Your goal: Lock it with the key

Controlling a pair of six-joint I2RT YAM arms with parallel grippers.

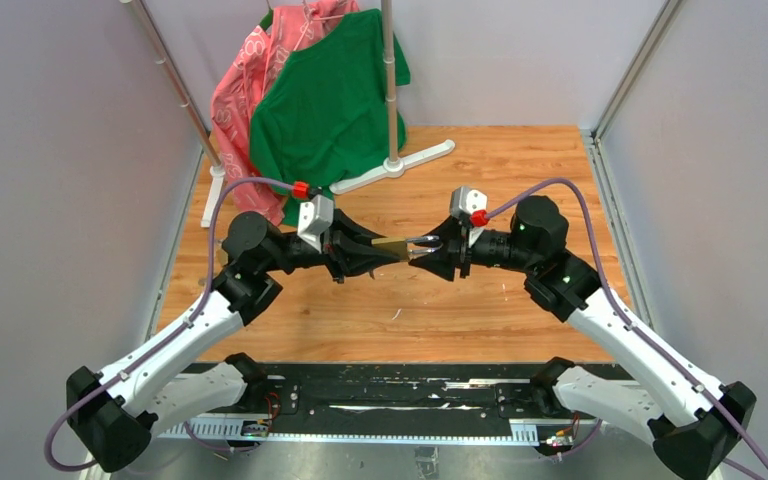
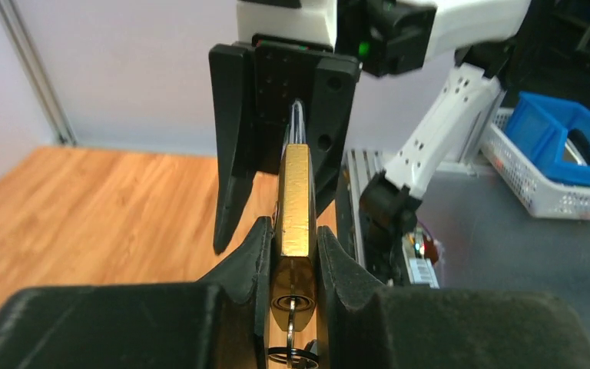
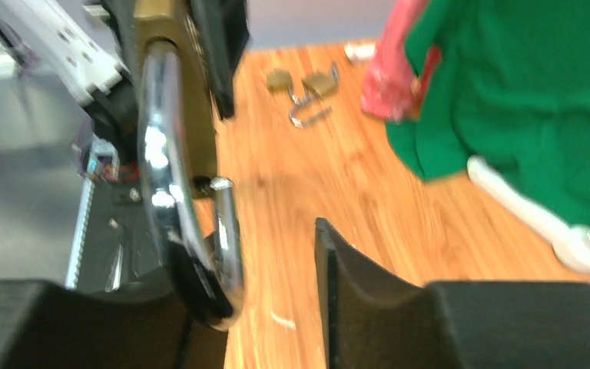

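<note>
The brass padlock body is clamped by my left gripper above the table. In the left wrist view the padlock stands on edge between the fingers, with a thin key and its dark ring at the near end. The steel shackle points at my right gripper. Its free end sits outside the body, apart from the hole. My right gripper is part open; the shackle's bend lies against its left finger, and a gap separates that from its right finger.
Two more padlocks lie on the wooden table. Behind stands a rack with a green shirt and a pink garment. A blue bin sits off the table. The front of the table is clear.
</note>
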